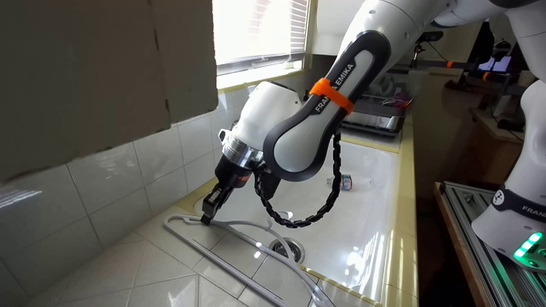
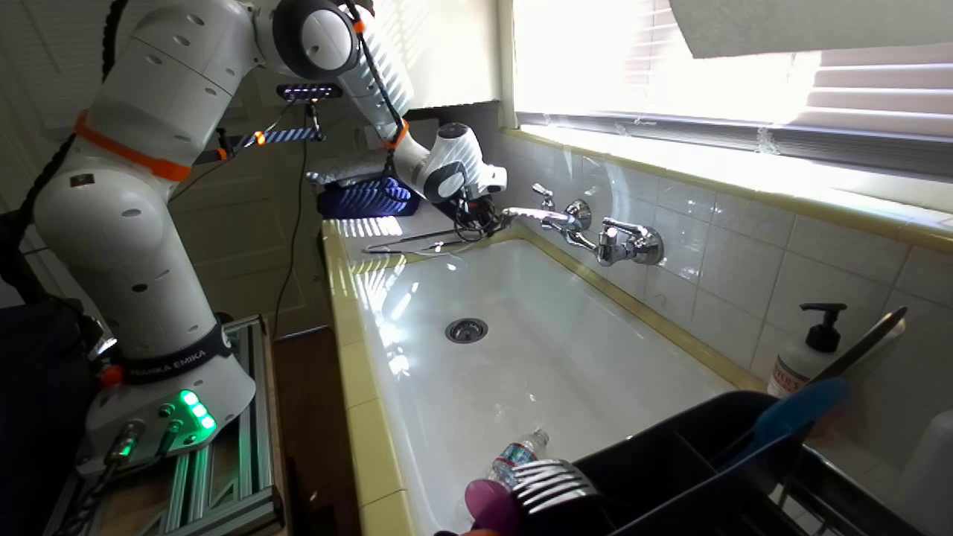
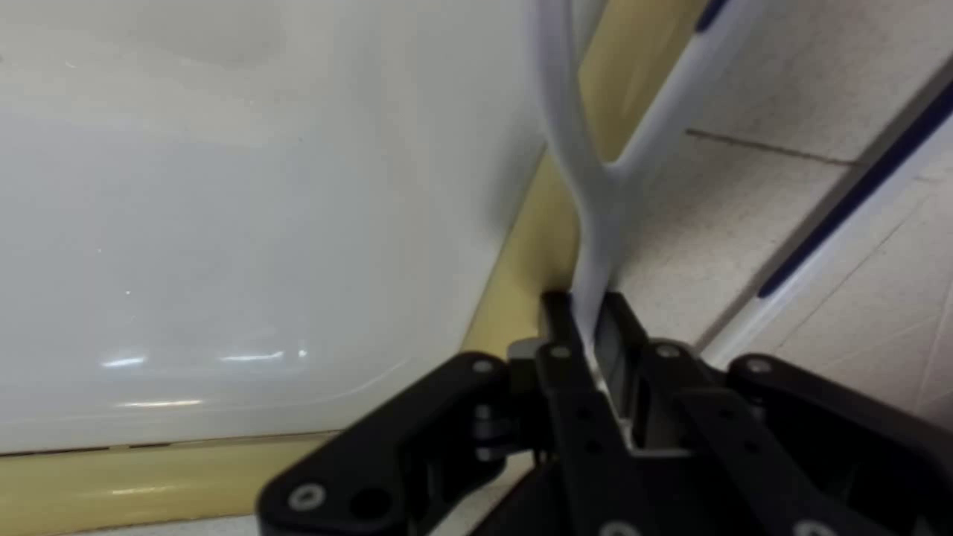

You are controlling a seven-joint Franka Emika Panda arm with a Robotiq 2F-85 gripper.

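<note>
A light grey plastic hanger (image 1: 223, 264) lies over the tiled counter beside the sink in exterior view 1, its hook side towards the basin. My gripper (image 1: 207, 219) points down near the hanger's far end. In the wrist view the two black fingertips (image 3: 560, 332) pinch the hanger arm (image 3: 600, 219) just below where it forks, so the gripper is shut on it. A dark strip runs along the hanger's straight bar (image 3: 853, 201). From exterior view 2 the gripper (image 2: 487, 231) and hanger (image 2: 418, 246) appear small at the sink's far end.
The white sink (image 2: 572, 357) with its drain (image 2: 466, 330) holds a plastic bottle (image 1: 347, 181). Chrome faucet taps (image 2: 630, 241) stick out from the tiled wall near the arm. A black utensil rack (image 2: 679, 464) stands at the opposite end. A cabinet (image 1: 102, 76) overhangs the counter.
</note>
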